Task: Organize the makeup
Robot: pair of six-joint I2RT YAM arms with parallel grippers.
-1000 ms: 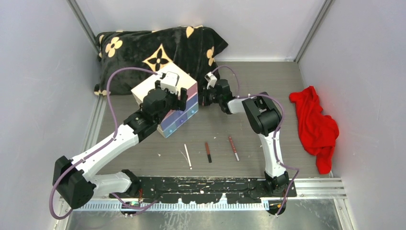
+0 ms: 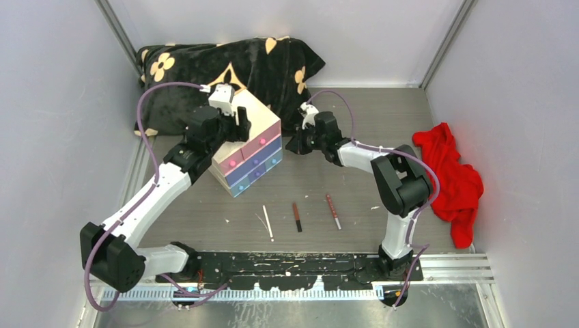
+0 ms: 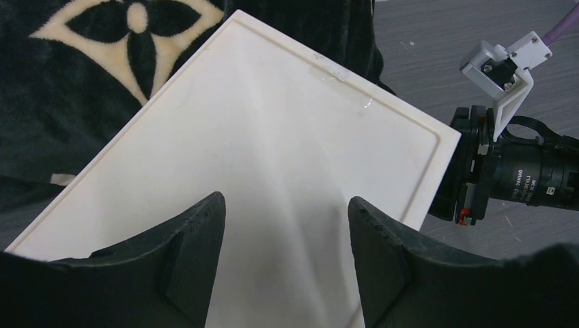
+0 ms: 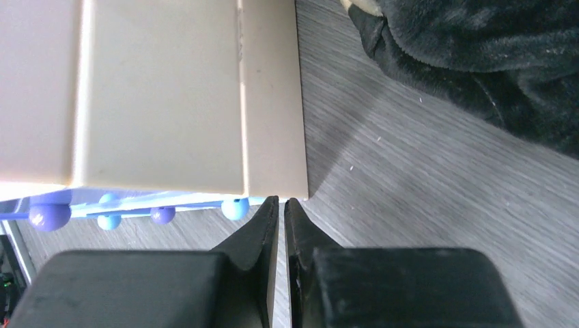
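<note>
A drawer organizer with cream top and pink, lilac and blue drawers stands angled at centre-left. My left gripper is over its top, fingers apart with nothing visible between them. My right gripper is low beside the organizer's right end; its fingertips nearly meet, with nothing visible between them. A white pencil, a brown-and-black pencil and a red-and-silver pencil lie on the table in front.
A black patterned plush cloth lies along the back. A red cloth is at the right. The grey table is clear at the back right.
My left gripper has moved back and left over the organizer's top. My right arm has moved slightly rightward, away from the organizer.
</note>
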